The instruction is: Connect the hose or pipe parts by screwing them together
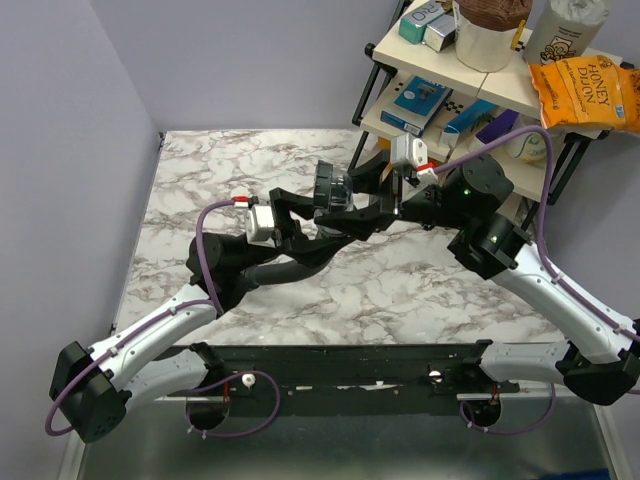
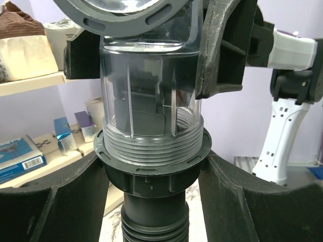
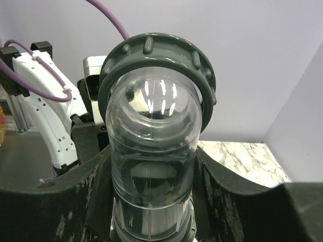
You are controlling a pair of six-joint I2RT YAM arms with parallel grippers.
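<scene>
A clear cylinder with dark rings (image 2: 151, 85) stands between both grippers at the middle of the top view. My left gripper is shut on its lower dark collar (image 2: 151, 184), where a black hose (image 2: 154, 217) joins it; the hose (image 1: 285, 275) curves left over the table. My right gripper is round the clear cylinder near its grey ring; the left wrist view shows its fingers at either side of the upper part. Whether they grip or stand slightly apart is unclear.
A shelf unit (image 1: 455, 70) with boxes, containers and an orange bag (image 1: 580, 95) stands at the back right. The marble table (image 1: 190, 160) is clear at the back left and front right. Walls bound the left and back.
</scene>
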